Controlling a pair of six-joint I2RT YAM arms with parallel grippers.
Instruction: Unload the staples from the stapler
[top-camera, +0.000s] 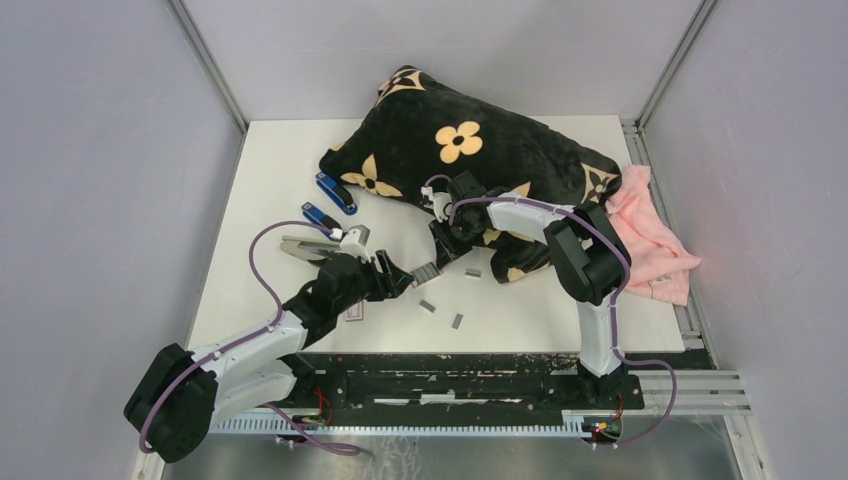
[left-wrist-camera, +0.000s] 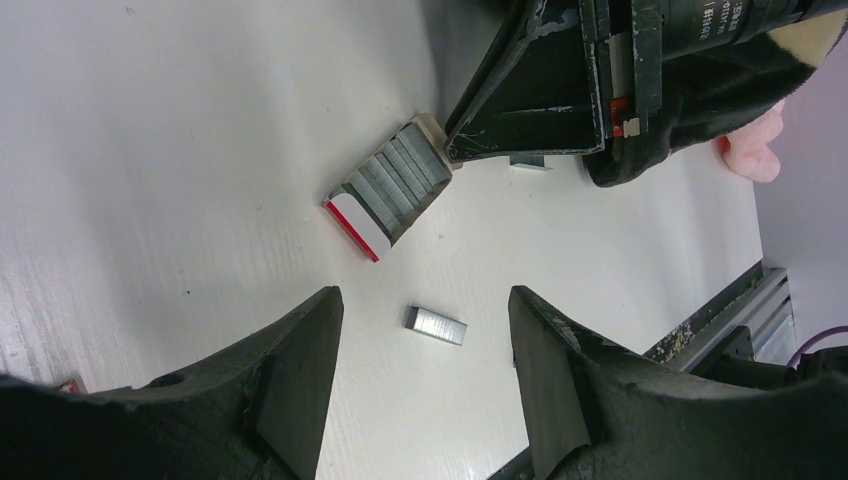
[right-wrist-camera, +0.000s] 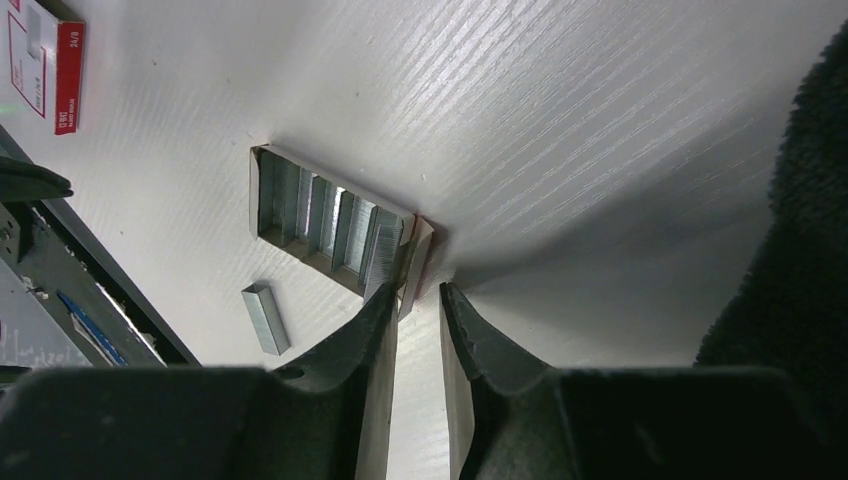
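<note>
A tray of staple strips (left-wrist-camera: 390, 185) lies on the white table (top-camera: 240, 300) between my grippers. My right gripper is part open, its fingertips at the tray's end; one tip is against the end staple strip (right-wrist-camera: 385, 245). My left gripper stands open to the lower left of the tray, with nothing between its fingers. A loose staple strip (left-wrist-camera: 436, 324) lies near the tray, and others lie on the table. Two blue staplers (top-camera: 336, 193) lie at the left back.
A dark flowered cushion (top-camera: 470, 130) fills the back and borders the right gripper. A pink cloth (top-camera: 655, 240) lies at the right. A red-and-white box (right-wrist-camera: 45, 70) lies near the left arm. The front middle holds only small strips.
</note>
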